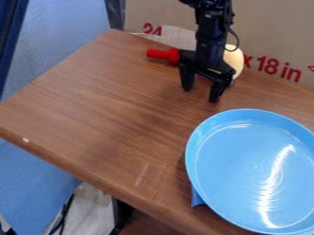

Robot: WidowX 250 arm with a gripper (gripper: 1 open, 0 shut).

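My black gripper [201,87] hangs low over the back of the wooden table, its two fingers spread apart, with no object visible between the tips. Just behind it lies a red cylindrical piece [164,54], partly hidden by the gripper, and a pale yellow round object [233,57] shows behind the wrist. A large blue plate [251,173] fills the right front of the table, apart from the gripper.
The wooden table [86,101] is clear on the left and middle. A cardboard box [282,37] stands along the back. Under the plate's left edge a small blue piece [197,197] shows.
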